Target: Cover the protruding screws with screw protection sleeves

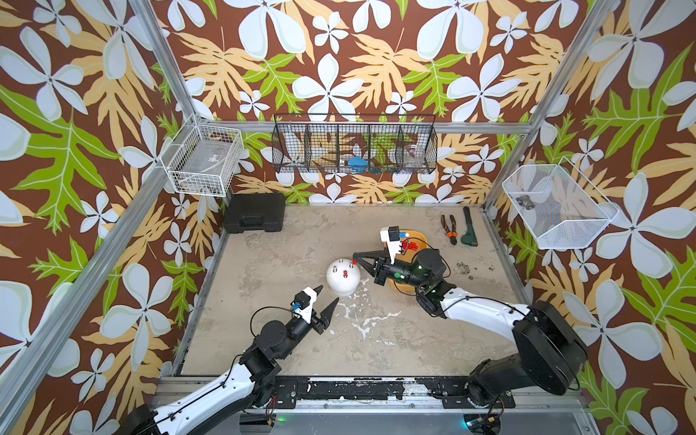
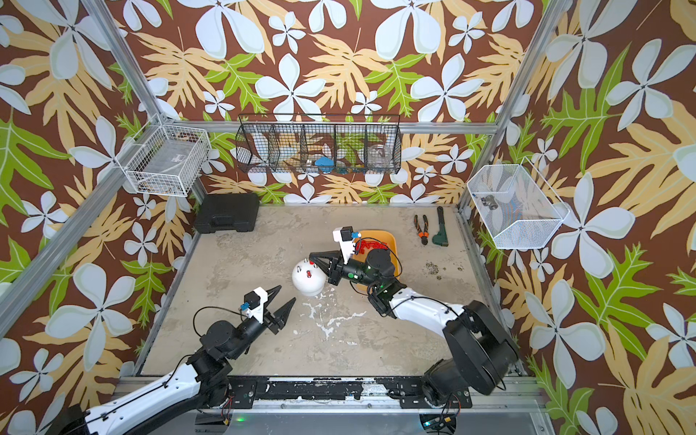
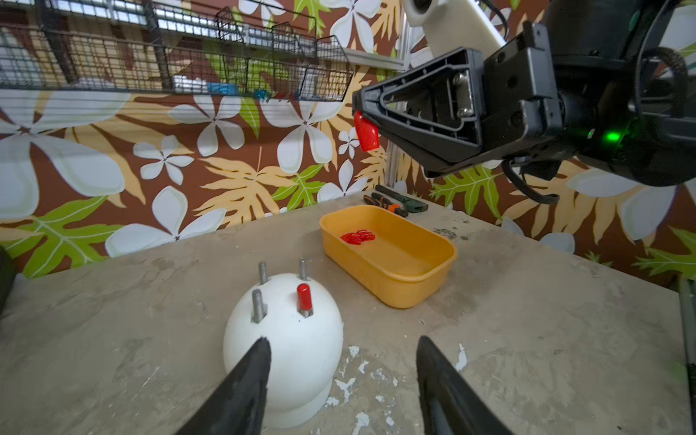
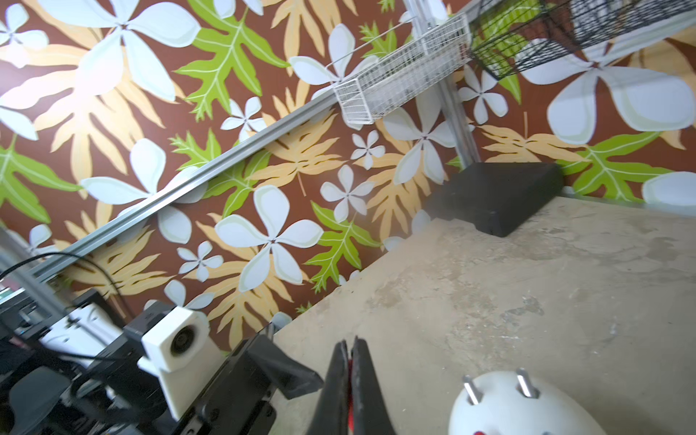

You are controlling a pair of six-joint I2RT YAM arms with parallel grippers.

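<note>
A white dome (image 3: 282, 362) stands mid-table with screws pointing up. One front screw wears a red sleeve (image 3: 304, 295); three others, including the front-left screw (image 3: 258, 304), show bare metal. My right gripper is shut on another red sleeve (image 3: 367, 132), which hangs from its tips, above and to the right of the dome in the left wrist view. Lower left of the dome, my left gripper (image 1: 327, 295) is open with nothing between its fingers. In the right wrist view, only the dome's top (image 4: 522, 409) shows.
Behind the right gripper sits an orange tray (image 3: 427, 269) with several loose red sleeves (image 3: 356, 236). Pliers (image 1: 449, 230) and a green-handled tool (image 1: 469, 228) lie back right, a black case (image 1: 253, 212) back left. Left of the dome the table is bare.
</note>
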